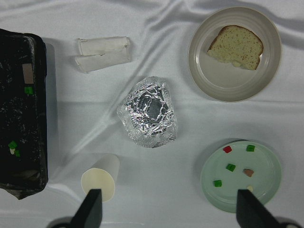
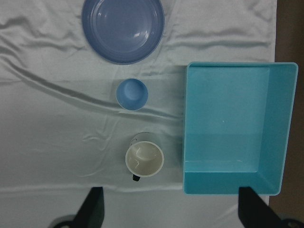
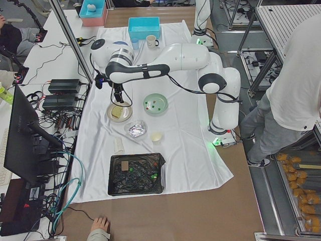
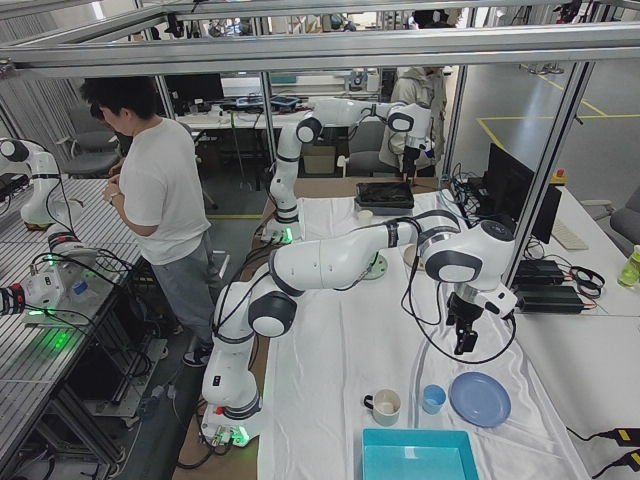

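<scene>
Both grippers hang open above the white cloth, empty. Under my left gripper lie a beige plate [image 1: 209,80] with a bread slice [image 1: 235,45], crumpled foil [image 1: 147,111], folded white napkins [image 1: 102,52], a white cup [image 1: 97,183] and a green plate [image 1: 221,171] with small coloured bits. A black tray [image 1: 19,137] sits at the left of that view. Below my right gripper are a blue plate [image 2: 122,31], a blue cup [image 2: 132,93], a white mug [image 2: 144,158] and a turquoise bin [image 2: 232,123].
The cloth [image 4: 330,380] covers the table beside two arm bases. A monitor and electronics crowd one side. A person [image 4: 160,200] stands beside the table, and a hand [image 3: 99,225] rests at the near edge in the camera left view.
</scene>
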